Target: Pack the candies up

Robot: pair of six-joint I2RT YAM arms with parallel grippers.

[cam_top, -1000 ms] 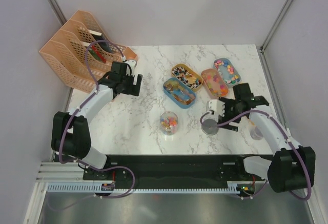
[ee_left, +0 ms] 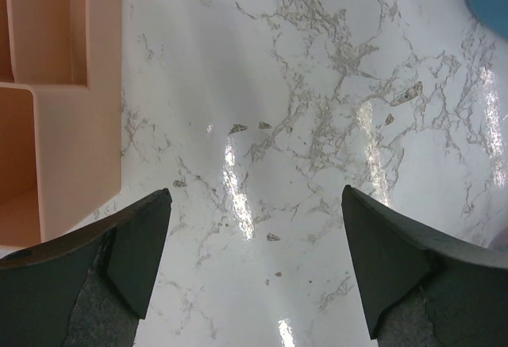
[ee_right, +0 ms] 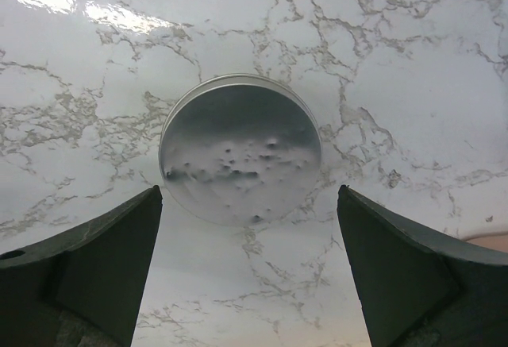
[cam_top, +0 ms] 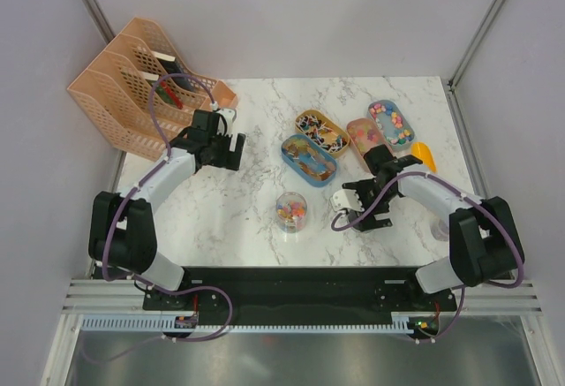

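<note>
In the right wrist view a round silver lid (ee_right: pixel 240 156) lies flat on the marble table, and my open right gripper is above it with nothing held. The arm hides most of that lid in the top view. A clear round jar (cam_top: pixel 291 212) with colourful candies inside stands left of it. Candies also fill a yellow bin (cam_top: pixel 306 114), a blue bin (cam_top: pixel 287 150), a pink bin (cam_top: pixel 354 127) and a light blue bin (cam_top: pixel 375 108). My left gripper is open and empty over bare table.
A tan compartment rack (cam_top: pixel 106 72) occupies the back left, with a few upright items in it. Near the right edge are a yellow object (cam_top: pixel 423 154) and a clear round container (cam_top: pixel 440 229), partly behind the right arm. The front-left table is clear.
My right arm has moved left and slightly forward in the top view, now covering the silver lid. This uncovers the yellow object. The left arm looks still.
</note>
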